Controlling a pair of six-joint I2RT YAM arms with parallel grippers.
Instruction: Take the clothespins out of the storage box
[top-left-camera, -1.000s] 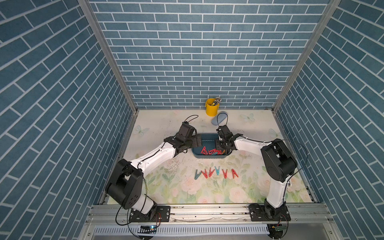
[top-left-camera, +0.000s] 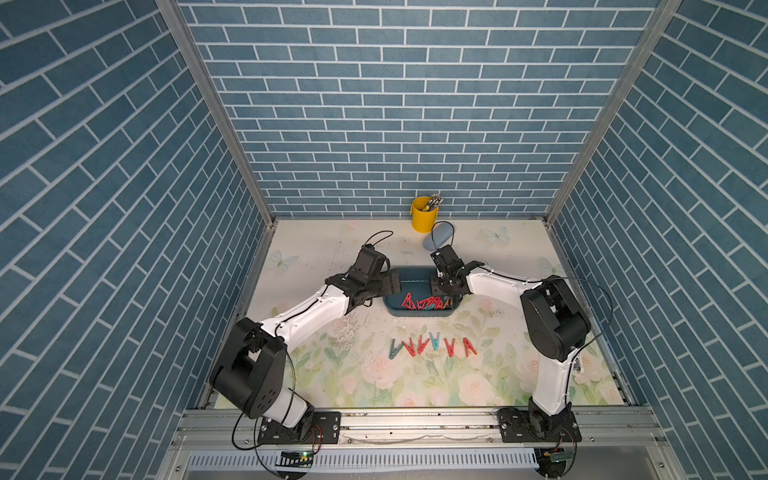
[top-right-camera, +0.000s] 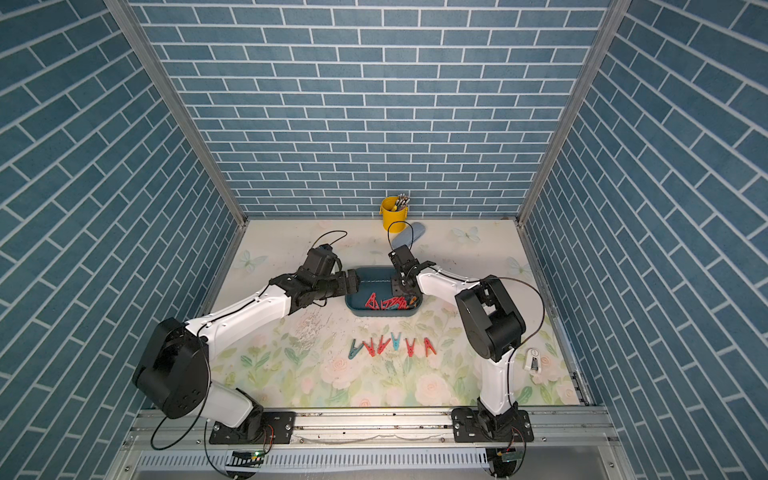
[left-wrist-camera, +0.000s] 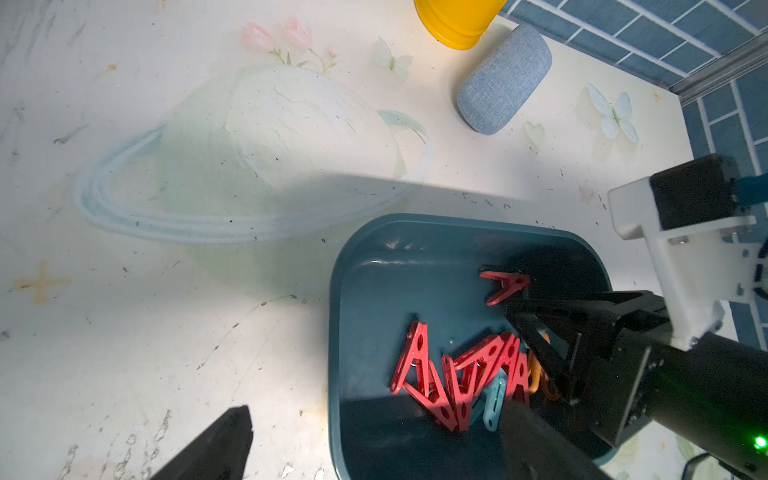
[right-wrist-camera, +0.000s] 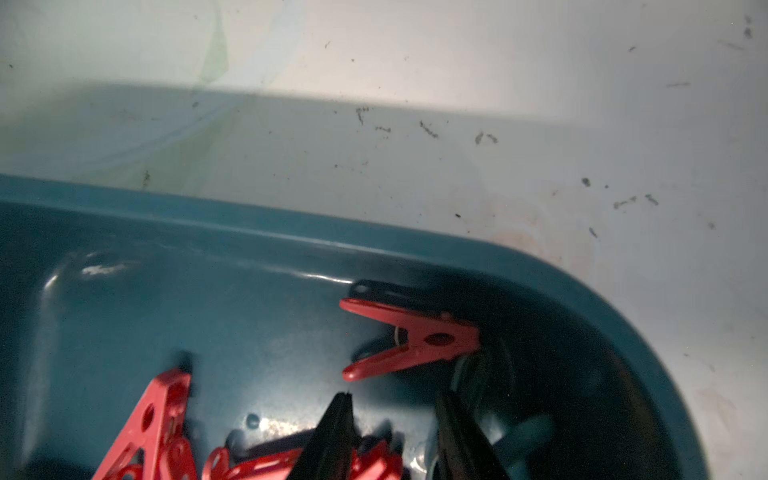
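The dark teal storage box (left-wrist-camera: 340, 336) holds several red clothespins (left-wrist-camera: 416, 360), light blue ones (left-wrist-camera: 494, 400) and orange ones (left-wrist-camera: 544, 376). A lone red clothespin (right-wrist-camera: 432, 340) lies in its back right corner. My right gripper is part open low inside the box, its fingertips just short of that red clothespin, nothing seen held. My left gripper stands open at the box's left side, nothing between its fingers. On the table in front of the box, a row of several clothespins (top-left-camera: 434, 340) lies in red, teal and light blue.
A yellow cup (top-left-camera: 422, 216) with utensils and a grey-blue case (left-wrist-camera: 502, 76) stand behind the box. The table's left and back right areas are clear. Both arms flank the box closely.
My right gripper has shifted a little within the box, and its arm has moved slightly. The left arm has edged slightly left; the clothespins in front look unchanged.
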